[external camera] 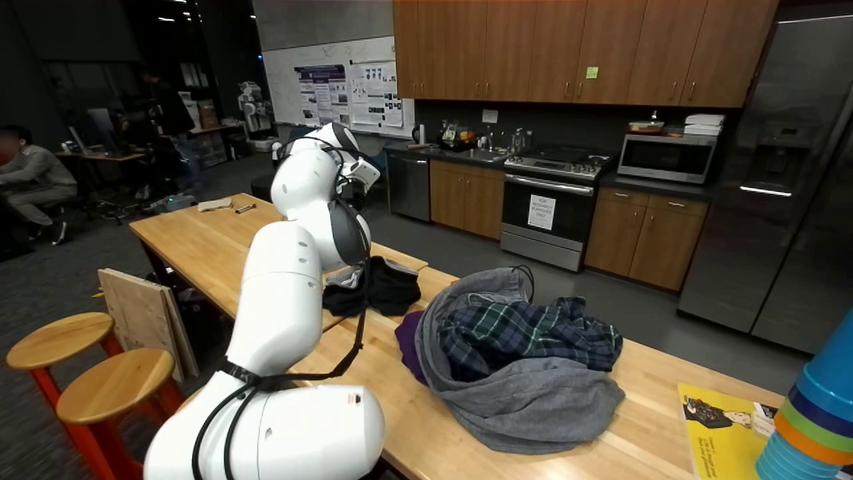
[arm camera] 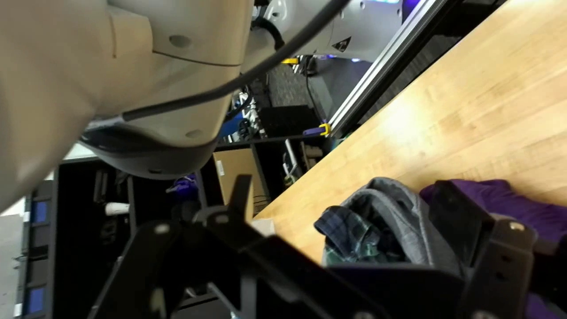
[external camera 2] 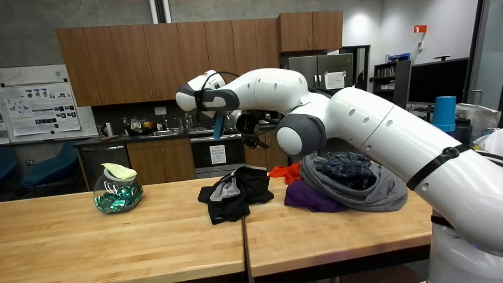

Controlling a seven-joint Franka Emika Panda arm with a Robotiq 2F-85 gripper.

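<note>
In the wrist view my gripper stands open, its dark fingers wide apart with nothing seen held between them. Beyond the fingers lie a grey garment (arm camera: 396,199), a plaid shirt (arm camera: 348,228) and purple cloth (arm camera: 494,199). In exterior view 2 the gripper is raised above the table (external camera 2: 155,226), on the far side of the arm. A black garment with a grey lining (external camera 2: 252,186) lies crumpled across the seam between the tabletops. To its right are red cloth (external camera 2: 286,173) and the heap of grey, plaid and purple clothes.
A round glass jar (external camera 2: 118,197) of green-wrapped pieces, with yellow paper on top, stands on the left tabletop. At the other end are a yellow magazine (external camera: 716,432) and stacked coloured cups (external camera: 816,424). Bare wood lies between the jar and the black garment.
</note>
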